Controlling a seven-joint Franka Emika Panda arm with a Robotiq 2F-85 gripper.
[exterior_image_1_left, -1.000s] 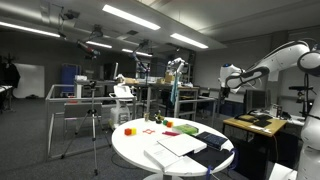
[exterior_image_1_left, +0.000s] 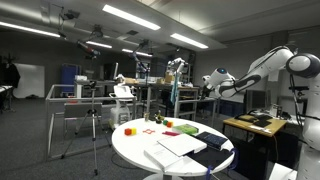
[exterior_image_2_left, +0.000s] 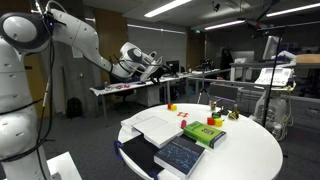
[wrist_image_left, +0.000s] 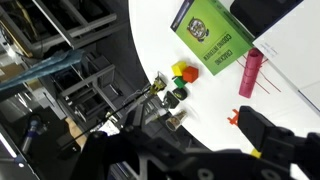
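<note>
Above the far side of the round white table (exterior_image_2_left: 255, 155), my gripper (exterior_image_2_left: 157, 72) hangs well clear of the objects. Its two dark fingers (wrist_image_left: 147, 116) stand apart in the wrist view, with nothing visible between them. A green box (wrist_image_left: 214, 35) lies on the table there, near a red cylinder (wrist_image_left: 251, 73). Yellow (wrist_image_left: 179, 68) and red (wrist_image_left: 191, 73) blocks sit close together beyond the box. A small orange-red piece (wrist_image_left: 234, 117) lies close to the right finger in that view.
White flat boxes (exterior_image_2_left: 158, 130) and a dark box (exterior_image_2_left: 180, 154) occupy the table's near part. The front right of the tabletop is bare. A tripod (exterior_image_1_left: 94, 120) stands beside the table, and a desk (exterior_image_1_left: 255, 123) stands behind the arm.
My arm has swung left in exterior view 1, bringing the gripper from over the desk side closer to the table. The tabletop objects have not moved.
</note>
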